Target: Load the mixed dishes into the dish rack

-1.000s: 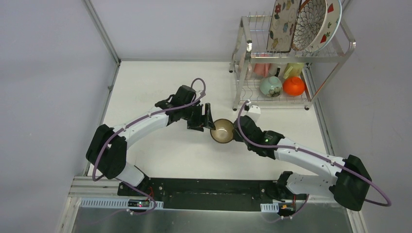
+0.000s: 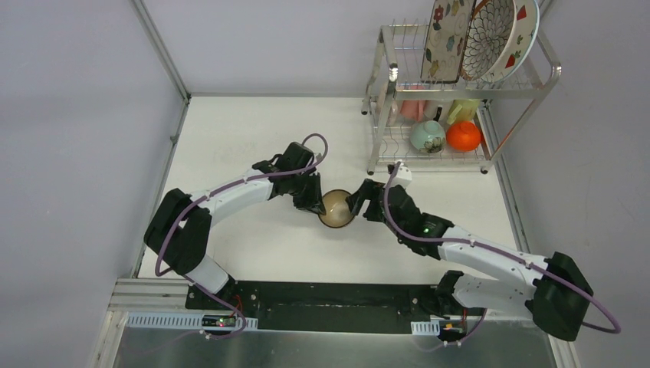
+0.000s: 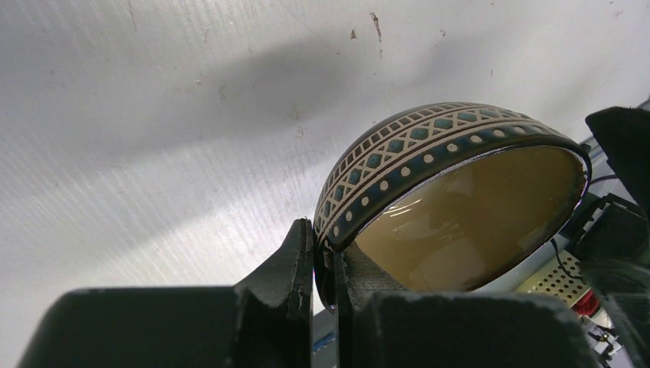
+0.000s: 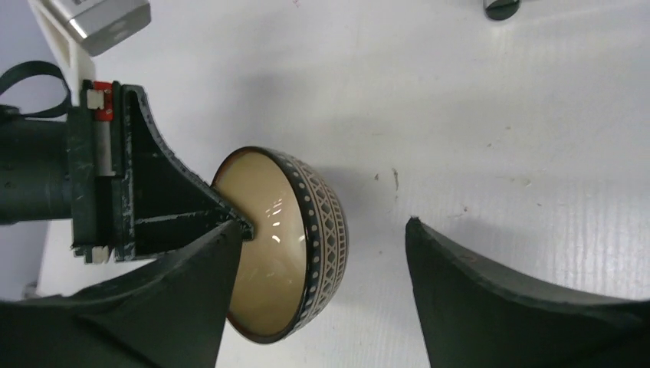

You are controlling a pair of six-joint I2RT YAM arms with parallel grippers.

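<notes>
A tan bowl point(image 2: 337, 208) with a dark patterned outer band hangs tilted at the middle of the work area. My left gripper point(image 2: 319, 207) is shut on its rim; in the left wrist view, the fingertips point(image 3: 291, 261) pinch the bowl's edge point(image 3: 452, 123). My right gripper point(image 2: 360, 195) stands open just right of the bowl, its two fingers parted and empty. In the right wrist view the bowl point(image 4: 272, 245) shows between and beyond those fingers, apart from them.
The metal dish rack point(image 2: 467, 93) stands at the back right, holding plates on top and cups, a mint bowl point(image 2: 427, 136) and an orange bowl point(image 2: 463, 136) below. The white board is clear at left.
The left gripper has moved right and closed on the bowl, which has shifted slightly left. The right gripper has opened and drawn away from it.
</notes>
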